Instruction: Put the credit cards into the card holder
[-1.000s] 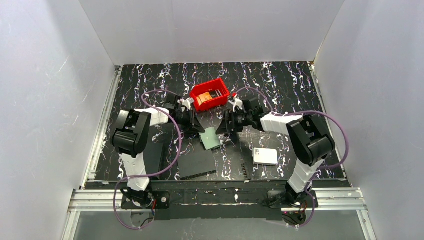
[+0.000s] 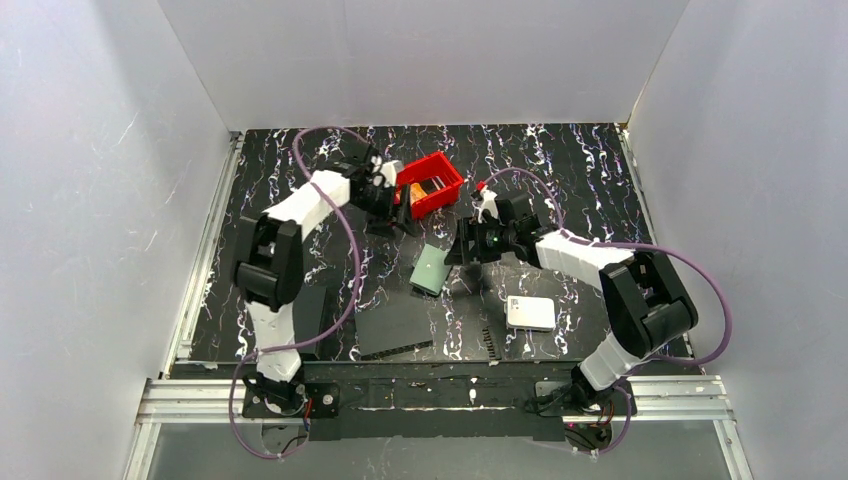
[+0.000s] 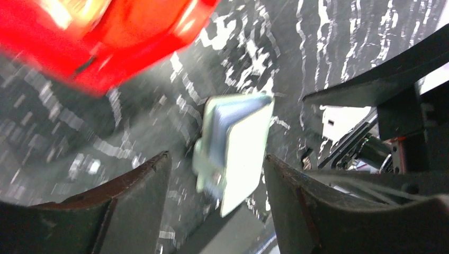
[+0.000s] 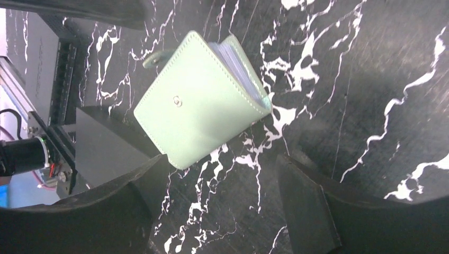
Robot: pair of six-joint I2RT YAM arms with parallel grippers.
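The pale green card holder point(image 2: 431, 269) lies tilted on the dark marbled table, between the two arms. In the right wrist view the card holder point(image 4: 204, 108) shows its snap, loose strap and the edges of clear sleeves. My right gripper is open just short of it, nothing between its fingers. My left gripper stands open and empty beside the red basket point(image 2: 437, 203), up and left of the holder. Inside the basket lie an orange card point(image 2: 416, 192) and some dark and light items, partly hidden by the left arm.
A white box point(image 2: 530, 313) lies at the right front. Dark flat panels point(image 2: 393, 328) cover the front left, and a small black strip point(image 2: 490, 343) lies near the front edge. The back right of the table is clear.
The left gripper has moved away from the holder, up to the basket. The holder has turned and shifted slightly right. The basket has moved slightly, and the right gripper a little right.
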